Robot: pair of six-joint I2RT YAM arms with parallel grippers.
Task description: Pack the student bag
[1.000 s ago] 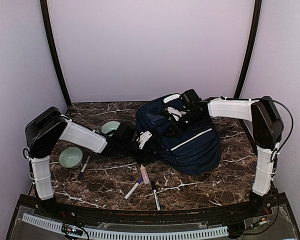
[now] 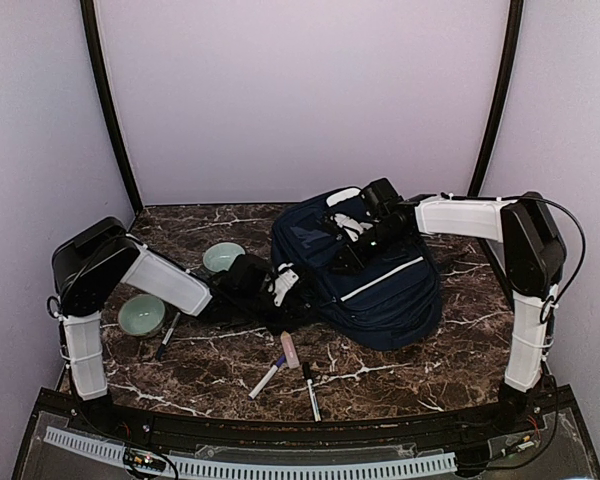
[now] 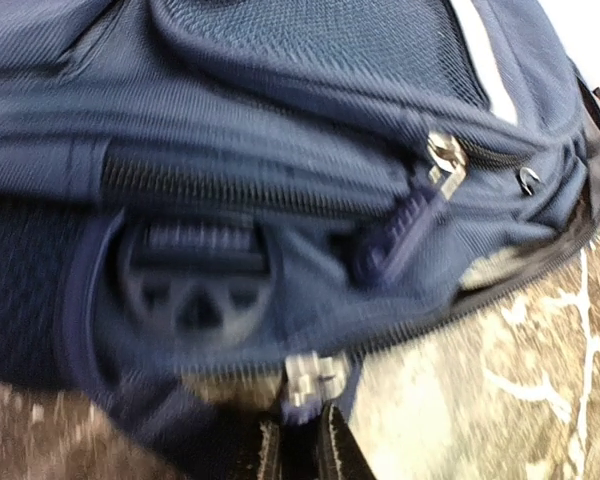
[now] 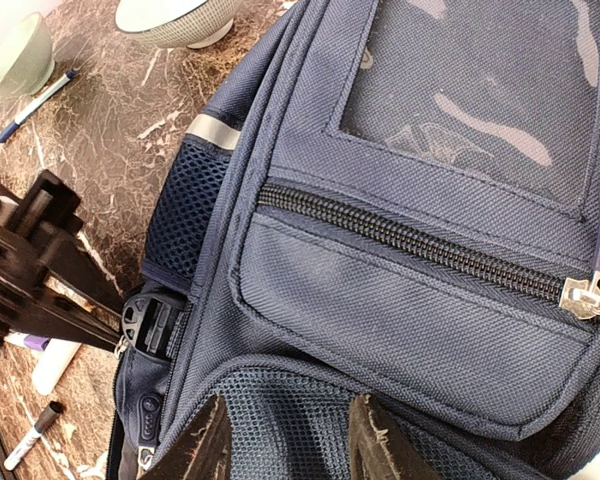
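Observation:
A navy backpack (image 2: 380, 300) lies on the marble table, with zippers, mesh pockets and a buckle (image 3: 195, 280). My left gripper is at the bag's near left edge, its tips close together at a metal zipper pull (image 3: 310, 380); whether they grip it is unclear. My right gripper is over the bag's upper part, fingers apart above a mesh panel (image 4: 280, 390), nothing seen between them.
Two bowls (image 2: 223, 256) (image 2: 140, 316) stand at the left. Several markers (image 2: 265, 380) and a pink item (image 2: 289, 350) lie on the table in front of the bag and at the left. The front right of the table is clear.
My left arm has shifted slightly at the bag's edge, now a little lower in the top view. The right arm and the bag look unchanged.

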